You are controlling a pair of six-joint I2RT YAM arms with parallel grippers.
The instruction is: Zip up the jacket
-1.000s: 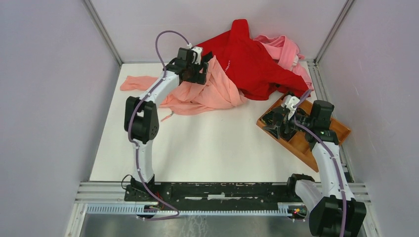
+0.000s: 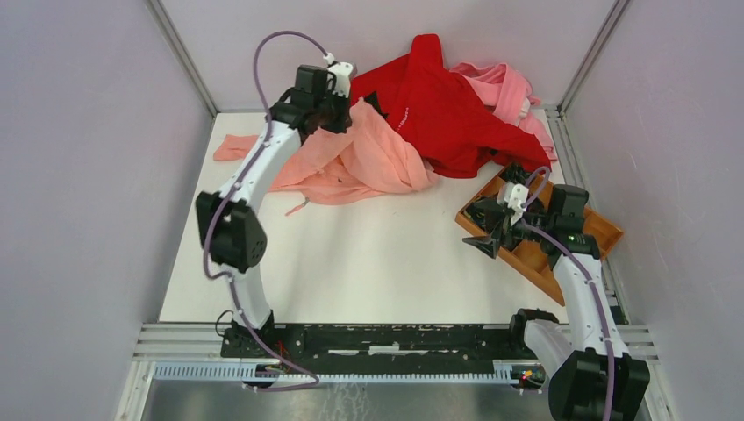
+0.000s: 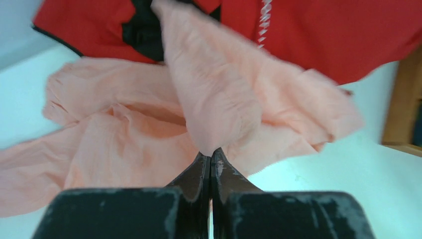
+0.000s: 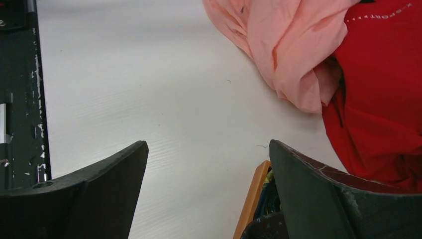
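Observation:
A crumpled peach garment (image 2: 377, 162) lies on the left and back of the table, partly lifted. My left gripper is shut on a fold of it, which rises to the fingertips and drapes away on both sides in the left wrist view. A red jacket (image 2: 456, 114) with small white lettering lies behind and to the right, overlapped by the peach cloth. Over the wooden box's left edge, my right gripper stands open, nothing between its fingers. No zip can be made out on the peach garment.
The wooden box (image 2: 540, 263) with dark rolled items sits at the right. Behind it, a pink garment (image 2: 509, 88) is bunched against the back wall. Bare white table (image 2: 377, 263) lies free in the middle and front.
My left gripper has closed on the peach cloth and moved up and to the left, raising a fold. The right gripper has swung slightly left, still open.

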